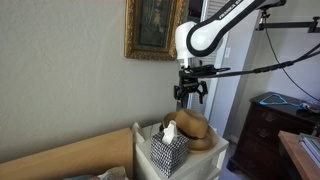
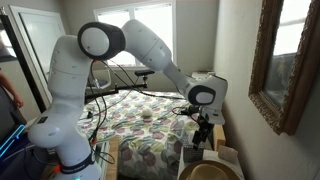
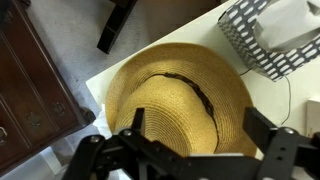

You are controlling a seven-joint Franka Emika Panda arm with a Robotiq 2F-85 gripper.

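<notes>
A brown straw hat with a dark band rests on a white cabinet beside a tissue box. From above, the hat fills the middle of the wrist view, its crown partly covered by my fingers at the bottom. My gripper stands open a little above the hat, fingers pointing down, and nothing shows between them. In exterior view 2 only part of the hat shows at the bottom edge, below the gripper.
The black-and-white patterned tissue box, a white tissue sticking up, stands close beside the hat. A framed picture hangs on the wall behind. A dark wooden dresser stands to the right, and a bed lies beyond the arm.
</notes>
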